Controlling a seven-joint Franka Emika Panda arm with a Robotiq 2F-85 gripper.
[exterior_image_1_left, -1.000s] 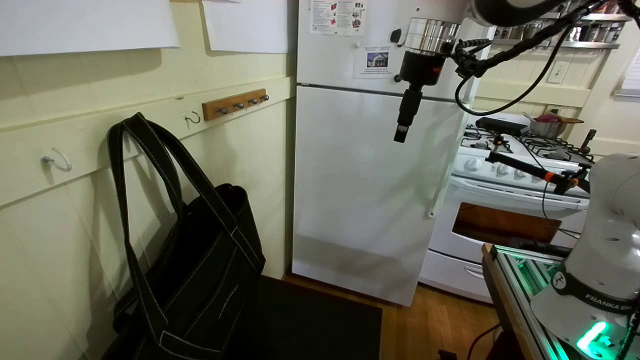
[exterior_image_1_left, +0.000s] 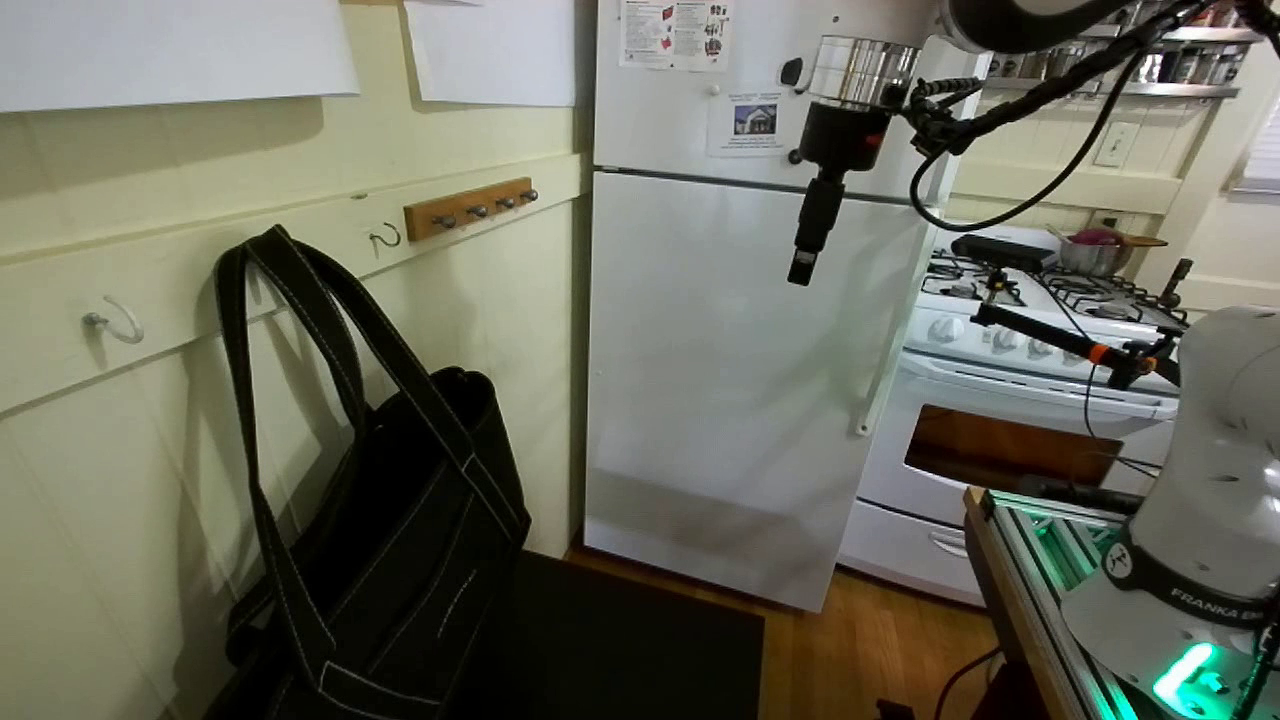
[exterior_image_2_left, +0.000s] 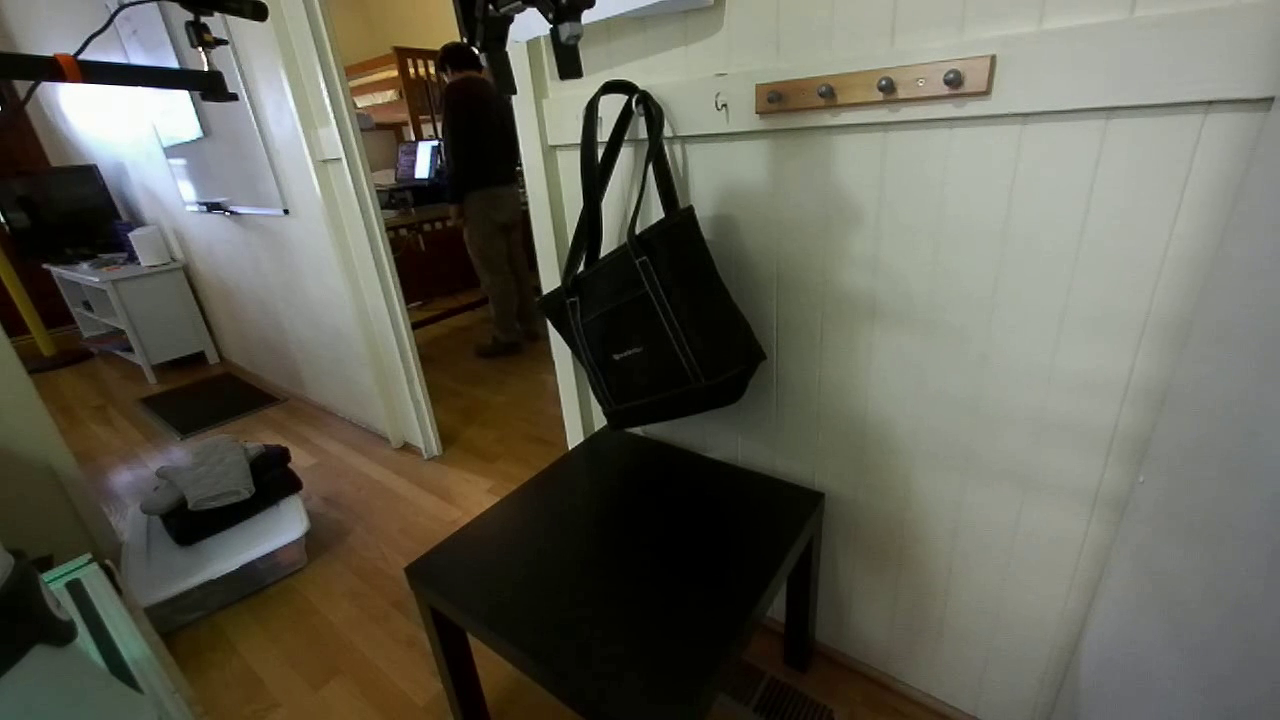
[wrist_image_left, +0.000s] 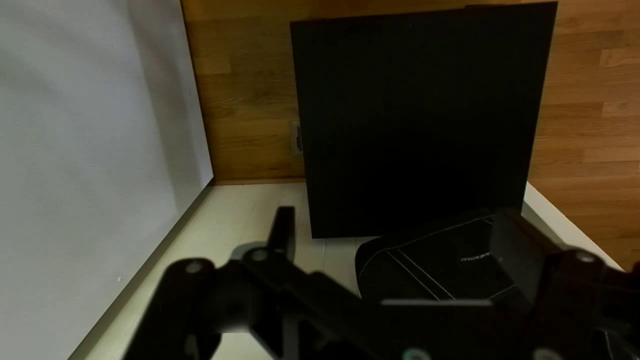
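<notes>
A black tote bag (exterior_image_1_left: 396, 528) with white stitching hangs against the pale panelled wall, its two long handles rising toward the rail. In exterior view 2 the whole bag (exterior_image_2_left: 660, 324) shows above a low black table, tilted to one side. Part of the bag (wrist_image_left: 438, 264) also appears at the bottom of the wrist view, behind the fingers. My gripper (exterior_image_1_left: 804, 270) points down in front of the fridge, well to the right of the bag. Its fingers (wrist_image_left: 283, 234) stand wide apart in the wrist view, so it is open, with nothing held between them.
The black table (exterior_image_2_left: 624, 552) stands below the bag. A wooden peg rack (exterior_image_2_left: 876, 84) and a metal hook (exterior_image_1_left: 386, 236) are on the wall rail. The white fridge (exterior_image_1_left: 732, 384) is close behind the gripper. A person (exterior_image_2_left: 480, 204) stands in the far room.
</notes>
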